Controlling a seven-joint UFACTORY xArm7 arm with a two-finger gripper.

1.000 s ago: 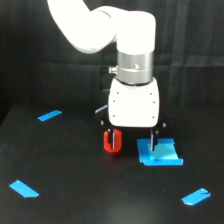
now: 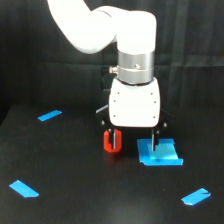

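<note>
My gripper [image 2: 133, 143] hangs low over the dark table with its two fingers well apart and nothing visible between them. A small red object [image 2: 113, 146] stands at the left finger, which overlaps it in the view; whether they touch I cannot tell. To the right, a bright blue piece [image 2: 162, 157] lies on the table, partly behind the right finger. The white hand hides what lies directly behind it.
Blue tape strips mark the table at the back left [image 2: 50, 115], front left [image 2: 24, 189] and front right [image 2: 196, 197]. Bare dark table fills the front middle. A dark curtain hangs behind.
The hand has shifted very slightly to the right. Neither the red object nor the blue piece has clearly moved.
</note>
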